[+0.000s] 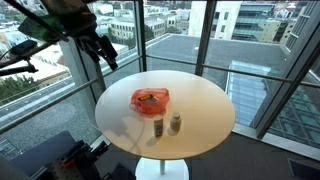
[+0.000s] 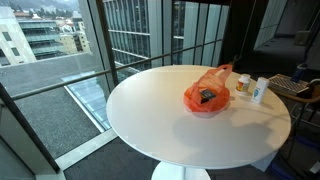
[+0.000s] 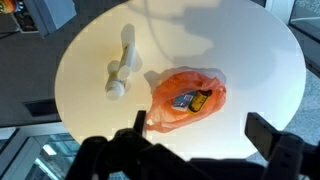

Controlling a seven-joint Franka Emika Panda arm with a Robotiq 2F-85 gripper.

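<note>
An orange plastic bag lies on the round white table, spread and crumpled. On it or in it rests a small dark item with a yellow part; which of the two I cannot tell. Two small bottles stand near the table edge: a white-topped bottle and a darker-looking bottle beside it. High above the table, my gripper is open with nothing between its fingers; in the wrist view the bag appears ahead of the gap, well apart from it.
Most of the tabletop around the bag is bare. Tall windows with dark frames surround the table. A chair stands close to the table's far right edge in exterior view 2.
</note>
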